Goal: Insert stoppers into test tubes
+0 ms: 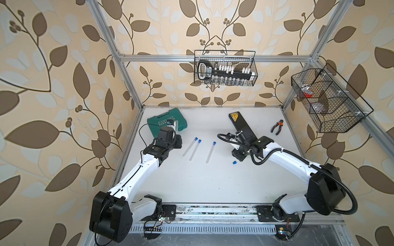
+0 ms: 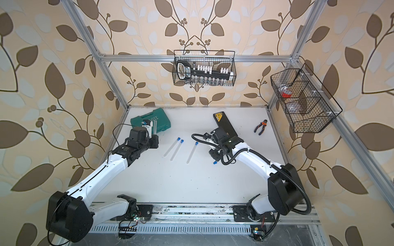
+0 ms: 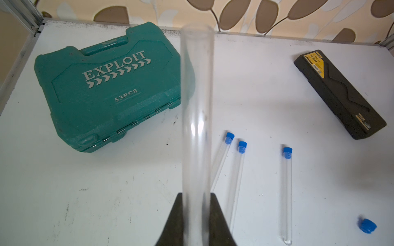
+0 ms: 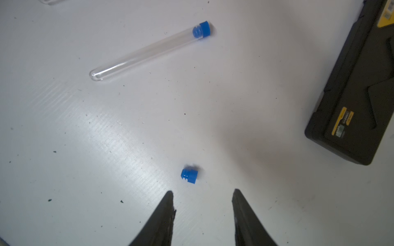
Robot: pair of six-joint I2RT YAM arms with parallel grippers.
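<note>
An unstoppered clear test tube (image 3: 197, 102) stands lengthwise in the left wrist view, my left gripper shut on its lower part. One loose blue stopper (image 4: 189, 175) lies on the table in the right wrist view. Above and just short of it is my right gripper, its fingers apart with nothing between them. Three tubes with blue stoppers lie flat on the table: one by itself (image 4: 151, 51), and two side by side, the left one (image 3: 221, 162) and the right one (image 3: 236, 180).
A green tool case (image 3: 115, 86) sits at the back left, behind the held tube. The dark case (image 4: 357, 90) with a yellow label lies behind the loose stopper. Pliers (image 1: 277, 127) rest at the far right. The front of the table is bare.
</note>
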